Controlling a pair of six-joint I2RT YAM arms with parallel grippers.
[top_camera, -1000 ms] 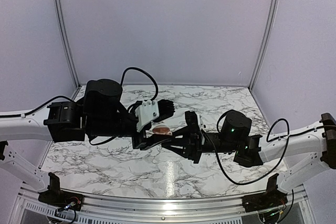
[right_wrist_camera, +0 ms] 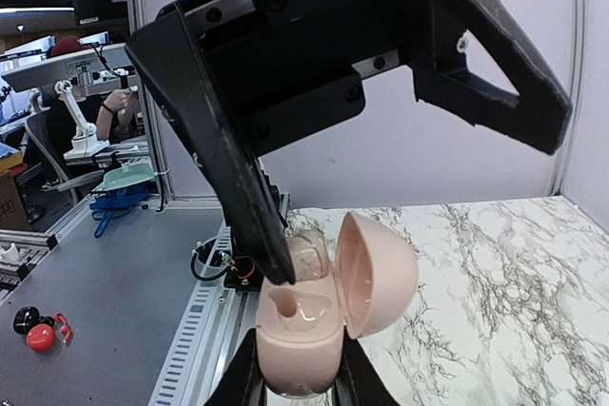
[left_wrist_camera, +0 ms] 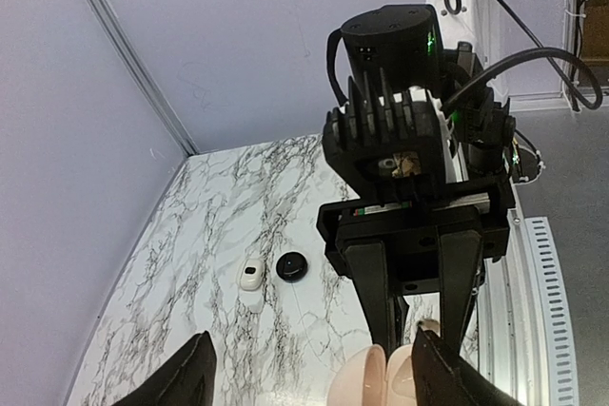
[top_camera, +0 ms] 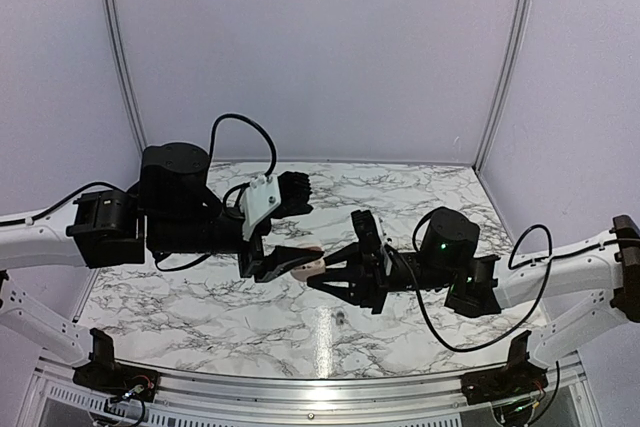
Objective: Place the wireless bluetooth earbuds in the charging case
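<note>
The pink charging case is held in mid-air by my right gripper, which is shut on it; in the right wrist view the case has its lid open to one side, with an earbud at the upper part under a black finger of my left gripper. In the left wrist view my left gripper has its fingers apart around the case, with nothing visibly clamped between them.
A small white object and a black puck-like object lie on the marble table. Most of the table around the arms is clear, bounded by walls and a front rail.
Over the last second my left gripper has moved left and slightly up, showing more of the case. The right arm has stayed nearly still.
</note>
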